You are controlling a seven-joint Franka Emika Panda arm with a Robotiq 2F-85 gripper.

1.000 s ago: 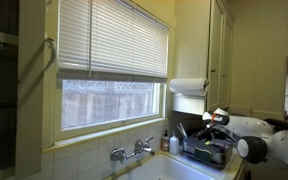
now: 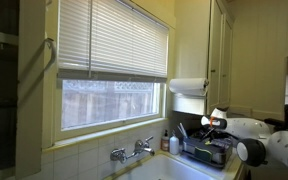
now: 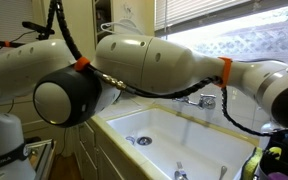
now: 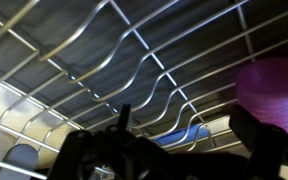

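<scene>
In the wrist view my gripper is open, its two dark fingers apart at the lower edge. Beneath it runs the metal wire of a dish rack (image 4: 134, 62). A pink ribbed cup (image 4: 269, 92) sits at the right, partly behind the right finger. Something blue and white (image 4: 216, 126) shows below the wires between the fingers; what it is I cannot tell. From the first exterior view, the arm (image 2: 246, 128) reaches in from the right over the dark rack (image 2: 206, 150) beside the sink. The fingers are too small to make out there.
The white sink (image 3: 169, 135) lies beside the rack, with a wall faucet (image 2: 134, 150) above it. Soap bottles (image 2: 174, 144) stand to the left of the rack, under a paper towel roll (image 2: 188, 86). A cabinet (image 2: 192, 45) hangs above.
In the first exterior view the arm's end has shifted slightly over the rack. The surroundings look the same.
</scene>
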